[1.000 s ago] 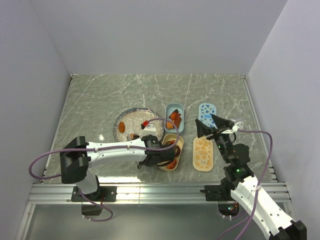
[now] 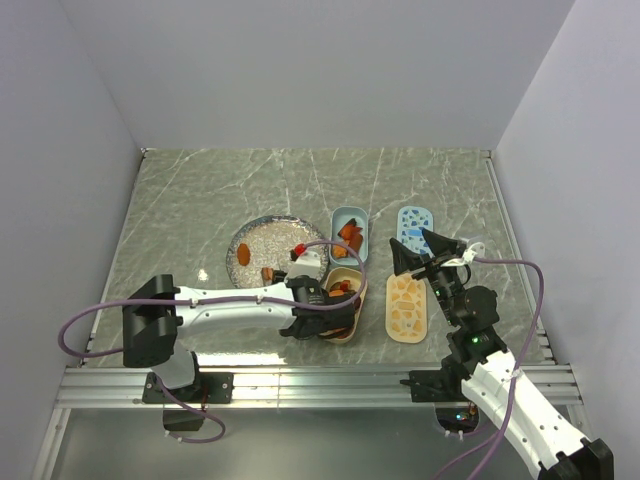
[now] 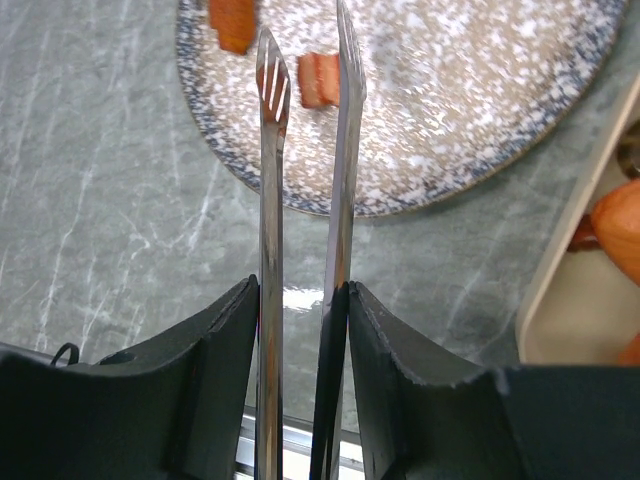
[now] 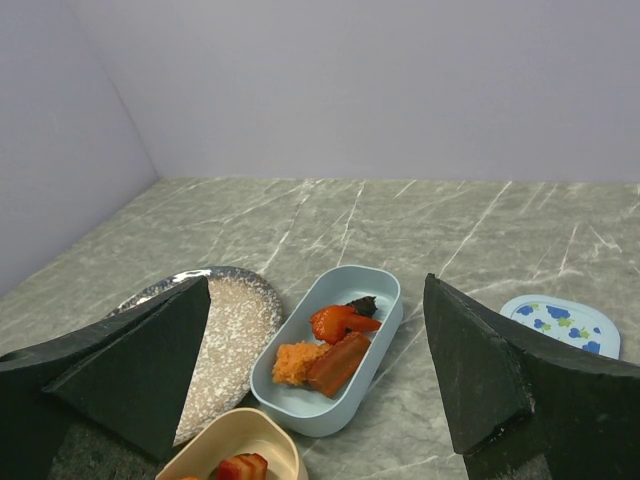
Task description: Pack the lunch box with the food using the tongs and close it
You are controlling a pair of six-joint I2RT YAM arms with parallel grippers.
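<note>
My left gripper is shut on metal tongs (image 3: pixel 343 180), a fork-ended arm and a flat one, held over the speckled plate (image 3: pixel 450 120). On the plate lie orange food pieces (image 3: pixel 233 22) and a layered piece (image 3: pixel 318 78). Right of it is the beige box (image 3: pixel 560 300) with food inside. The blue box (image 4: pixel 315 425) holds fried, red and brown pieces. My right gripper stands open above the right side, nothing visible between its fingers.
A blue lid (image 2: pixel 414 212) and a yellow lid (image 2: pixel 406 330) lie right of the boxes. The back of the marble table (image 2: pixel 230 180) is clear. Walls bound the sides and back.
My left arm has shifted slightly rightward toward the beige box. The right arm shows no visible movement.
</note>
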